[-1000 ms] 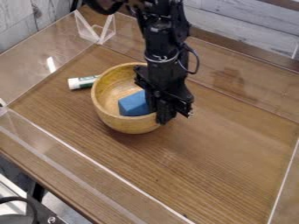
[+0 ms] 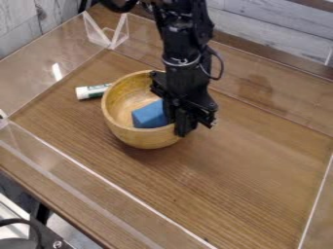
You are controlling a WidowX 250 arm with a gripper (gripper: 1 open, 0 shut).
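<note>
A round wooden bowl (image 2: 123, 127) sits left of centre on the wooden table, with a blue block (image 2: 150, 115) inside it. My black gripper (image 2: 182, 122) reaches down from the top to the bowl's right side, just beside the block. The arm and fingers cover that part of the bowl, and what lies between the fingertips is hard to make out.
A small white tube with green (image 2: 93, 91) lies left of the bowl, outside it. The wooden table (image 2: 235, 185) is clear to the right and front. Walls stand at the left and back.
The gripper and arm have shifted very slightly; otherwise the bowl and block look the same.
</note>
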